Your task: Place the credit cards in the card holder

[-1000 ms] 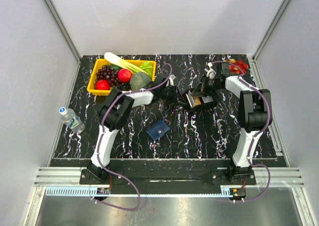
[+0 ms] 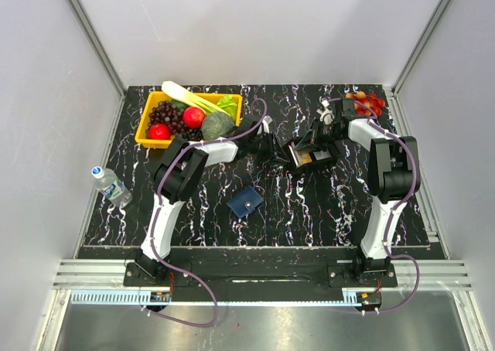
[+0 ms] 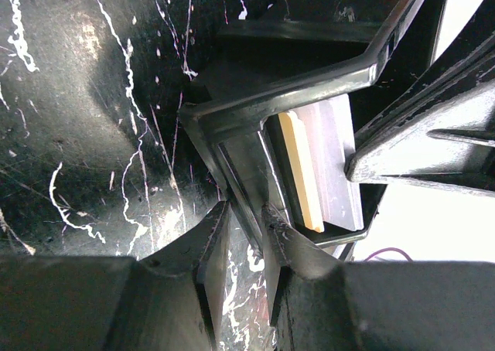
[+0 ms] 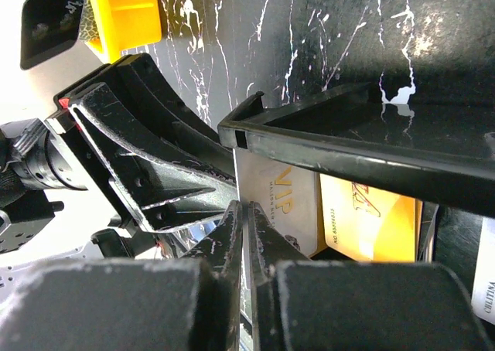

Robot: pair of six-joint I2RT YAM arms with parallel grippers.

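Note:
The black card holder (image 2: pixel 313 164) sits right of centre between both grippers, cards inside it. My left gripper is shut on the edge of the holder (image 3: pixel 263 111), which shows pale and yellow cards (image 3: pixel 305 165) within. My right gripper is at a white VIP card (image 4: pixel 274 200) at the holder's end, its fingertips close together on the card's edge; whether they grip it is unclear. An orange card (image 4: pixel 363 227) stands beside it. A small blue wallet-like case (image 2: pixel 244 202) lies on the table at centre front.
A yellow basket (image 2: pixel 141 127) of fruit and vegetables is at the back left, red-orange items (image 2: pixel 370 103) at the back right. A water bottle (image 2: pixel 114 189) is at the far left. The front of the marble table is mostly clear.
The right arm has shifted very slightly at the holder over the last second. The left arm has not visibly moved.

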